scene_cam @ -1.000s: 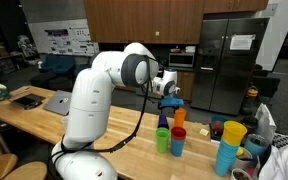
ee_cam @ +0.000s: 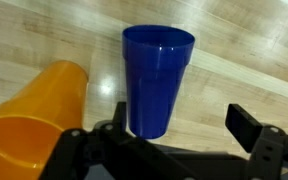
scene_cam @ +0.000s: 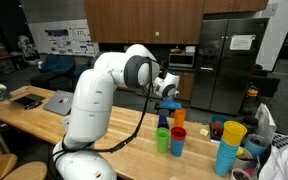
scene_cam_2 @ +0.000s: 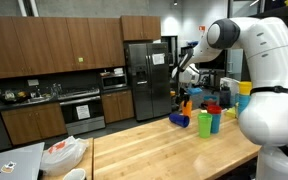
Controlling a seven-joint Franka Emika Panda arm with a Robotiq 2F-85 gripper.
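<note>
A dark blue cup [ee_cam: 156,85] appears to lie on its side on the wooden table, with its wide rim toward the top of the wrist view. The same blue cup [scene_cam_2: 179,119] shows on its side in exterior view 2. My gripper is open above it, the cup nearer the left finger [ee_cam: 114,130] than the right one [ee_cam: 246,127]. Nothing is gripped. Close beside the blue cup, an orange cup [ee_cam: 59,90] stands with its mouth toward the wrist camera.
Near the orange cup stand a green cup [scene_cam: 163,139] and a red cup [scene_cam: 178,142]. Stacked yellow and blue cups [scene_cam: 228,150] and other clutter crowd the table's right side in exterior view 1. The table [scene_cam_2: 134,150] is largely bare elsewhere.
My gripper has come down a little toward the blue cup over the last second. The cups have stayed in place.
</note>
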